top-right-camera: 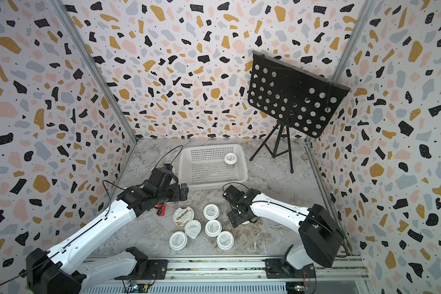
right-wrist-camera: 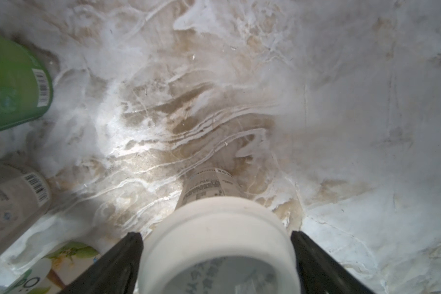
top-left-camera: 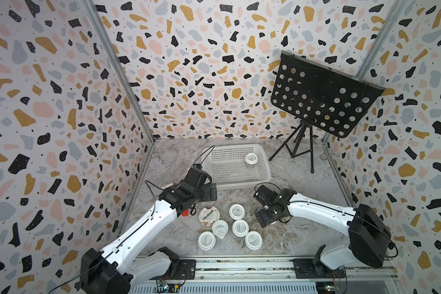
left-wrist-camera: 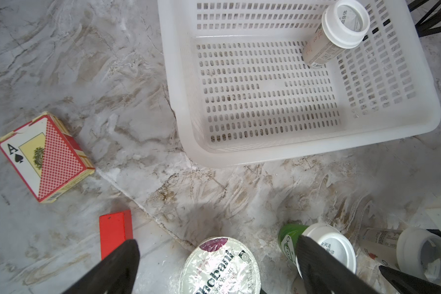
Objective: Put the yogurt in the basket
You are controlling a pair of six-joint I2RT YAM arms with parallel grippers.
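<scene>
Several yogurt cups stand on the marble table, including a Chobani tub [top-left-camera: 209, 215] and white-lidded cups [top-right-camera: 211, 211]. A white mesh basket [left-wrist-camera: 299, 142] stands behind them with one white-lidded cup [left-wrist-camera: 345, 27] inside at its right. My open left gripper hangs above the table at the basket's front left, over the Chobani tub in the left wrist view. My open right gripper is lowered around a white-lidded cup [right-wrist-camera: 215, 220] right of the group, its fingers either side of the lid.
A card box [left-wrist-camera: 44, 159] and a red block [left-wrist-camera: 113, 230] lie on the left. A black stand [top-left-camera: 323, 93] occupies the back right. The table is clear right of the basket's front, beyond my right gripper.
</scene>
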